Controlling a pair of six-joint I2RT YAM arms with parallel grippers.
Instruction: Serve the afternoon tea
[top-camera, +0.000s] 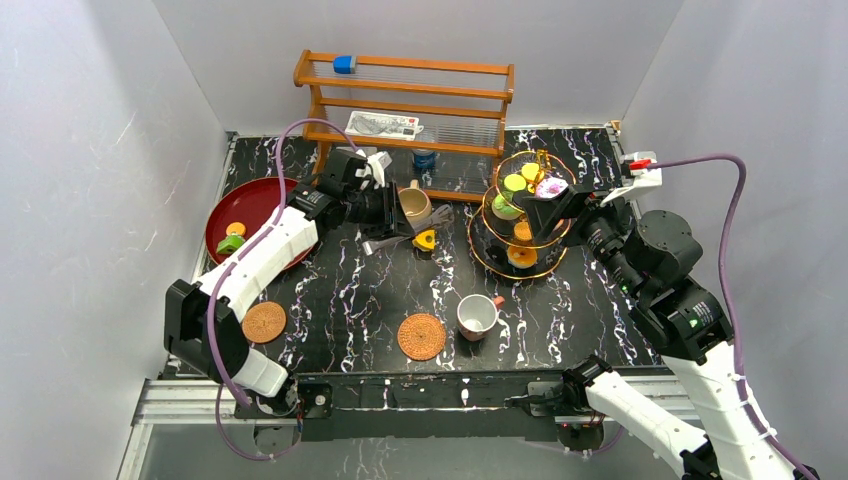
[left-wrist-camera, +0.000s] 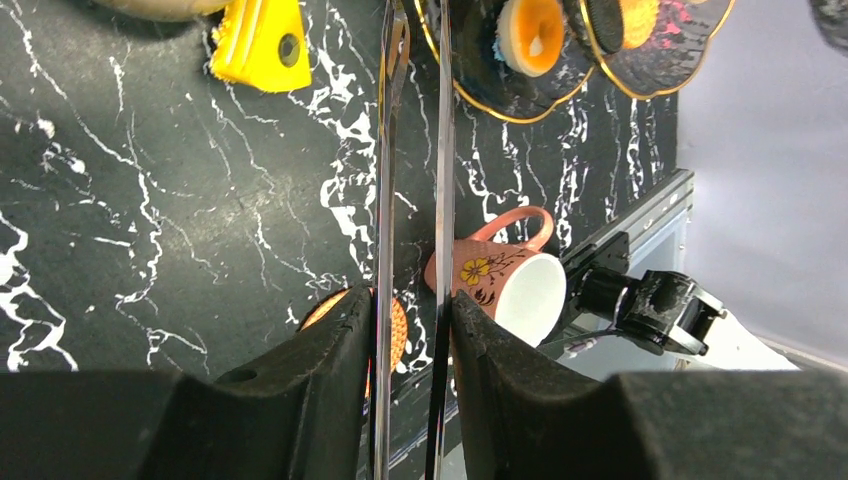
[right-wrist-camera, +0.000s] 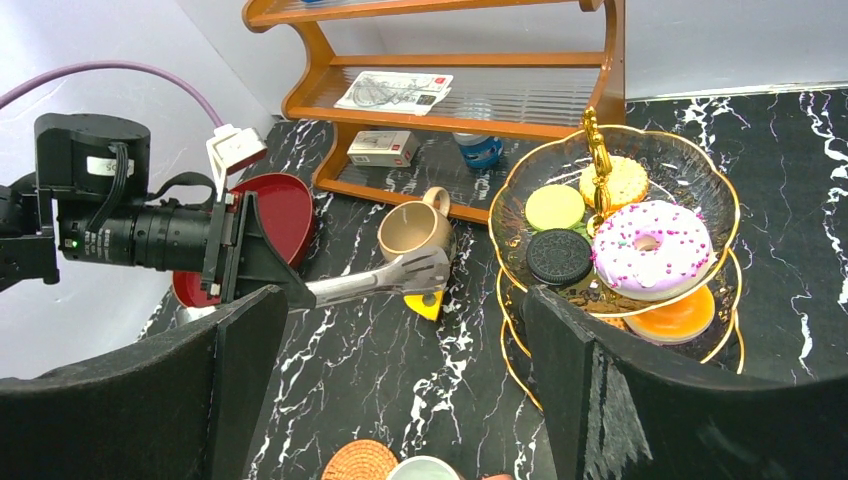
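Note:
My left gripper (top-camera: 398, 226) is shut on metal tongs (right-wrist-camera: 372, 283), whose tips point right, in front of the tan mug (right-wrist-camera: 410, 229). Nothing shows between the tong arms. A yellow wedge-shaped piece (left-wrist-camera: 262, 47) rests on the dark tabletop near the tan mug, outside the tongs and to their left in the left wrist view. My right gripper stands open and empty beside the tiered stand (top-camera: 487, 259). On that stand are a pink-iced donut (right-wrist-camera: 652, 250), a dark cookie (right-wrist-camera: 559, 257) and other sweets. A red plate (top-camera: 283, 192) bears green and orange pieces.
A pink mug (top-camera: 477, 316) and a woven coaster (top-camera: 421, 337) are near the front edge. Another coaster (top-camera: 264, 322) lies front left. A wooden rack (top-camera: 410, 88) closes off the back. The table's front middle is otherwise clear.

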